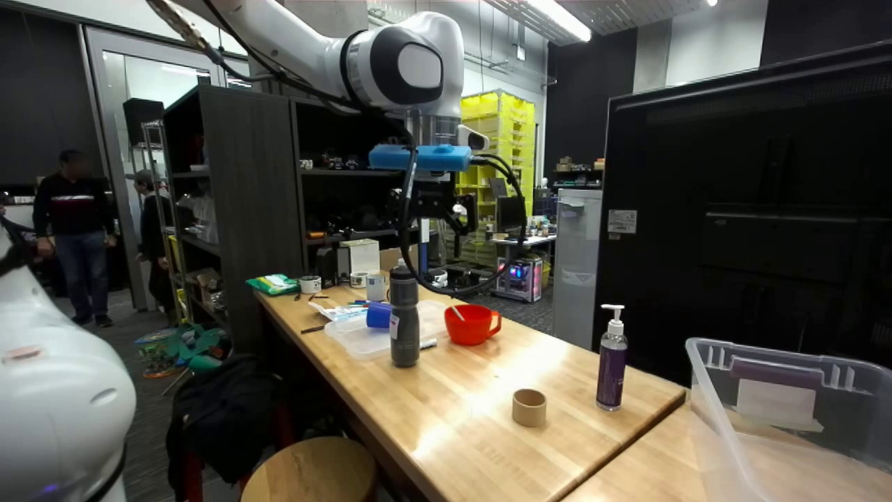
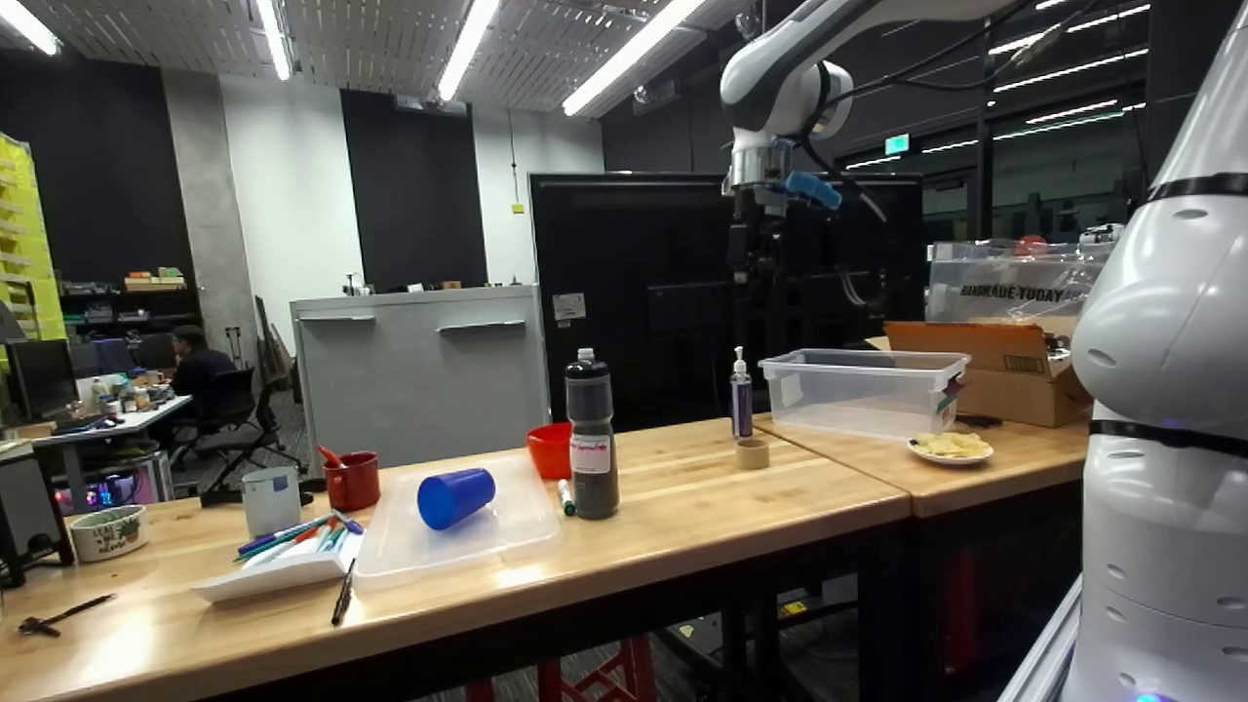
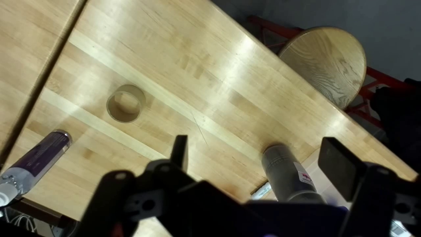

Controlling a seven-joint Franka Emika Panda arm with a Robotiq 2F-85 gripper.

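Note:
My gripper hangs open high above the wooden table, its two black fingers wide apart and nothing held. In the wrist view a dark grey bottle (image 3: 282, 170) stands below, nearer the right finger. A cardboard ring (image 3: 126, 103) rests on bare wood toward the left, and a purple pump bottle (image 3: 39, 156) is at the lower left. From the second exterior view, a blue cup (image 2: 455, 498) lies on its side on a clear plastic lid (image 2: 515, 532). Behind the dark bottle sits a red bowl (image 1: 470, 325) with a handle.
A clear empty-looking bin (image 2: 860, 398) stands on the adjoining table beside a plate of chips (image 2: 950, 448). Pens (image 2: 304, 536), a red mug (image 2: 352, 481) and a grey mug (image 2: 271, 503) occupy the far end. Around the cardboard ring the wood is clear.

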